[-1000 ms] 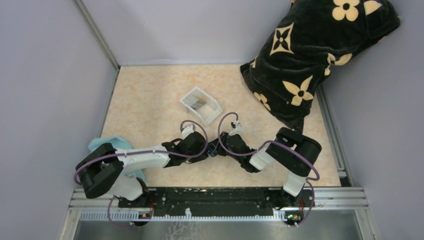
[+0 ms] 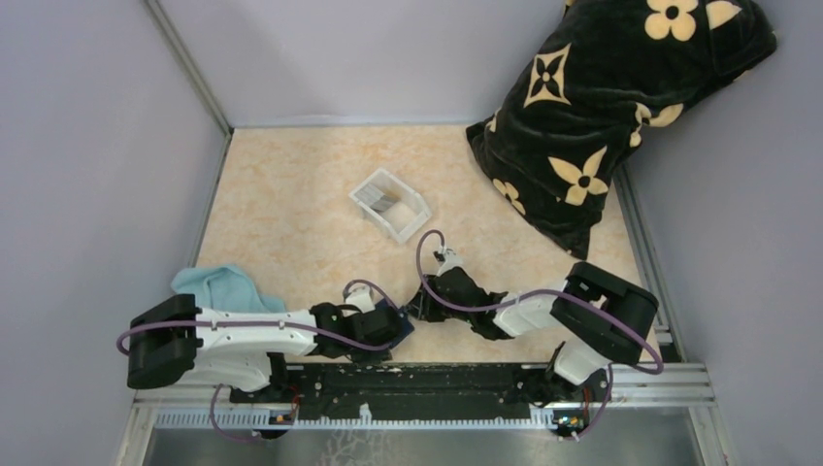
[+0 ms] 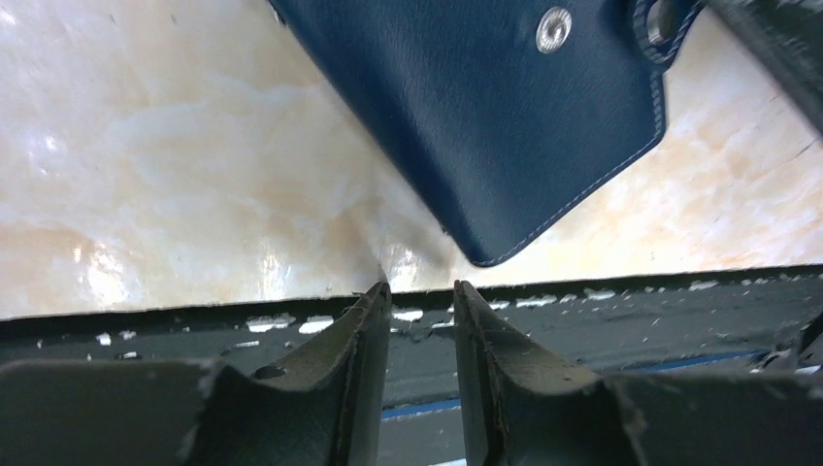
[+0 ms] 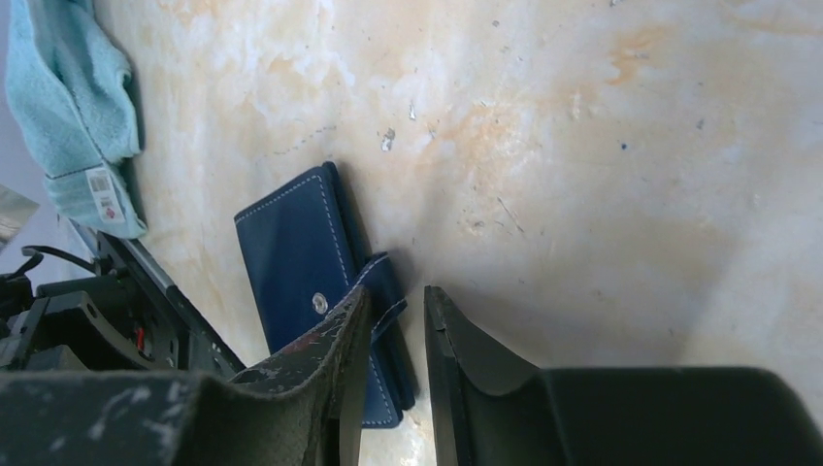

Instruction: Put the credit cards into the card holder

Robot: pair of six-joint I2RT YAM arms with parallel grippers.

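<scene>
The dark blue card holder [image 2: 404, 328] lies on the table between my two arms, partly hidden from above. In the right wrist view the holder [image 4: 294, 249] is closed-looking, with a snap and a short strap [image 4: 385, 282]. My right gripper is above its strap side, fingers apart; the strap shows in the gap, with bare table beside it. My left gripper is open and empty, its tips near the corner of the holder [image 3: 485, 126]. Grey cards [image 2: 376, 197] lie in the white box [image 2: 420, 216].
A light blue towel [image 2: 225, 283] lies at the left edge. The black patterned pillow [image 2: 573, 136] fills the back right. Table area right of the box is clear. The dark front rail [image 3: 243, 340] runs close to my left gripper.
The holder has come down toward the front edge and is now lying on the table. My left gripper has moved toward the front; the right arm has shifted slightly, its elbow outward.
</scene>
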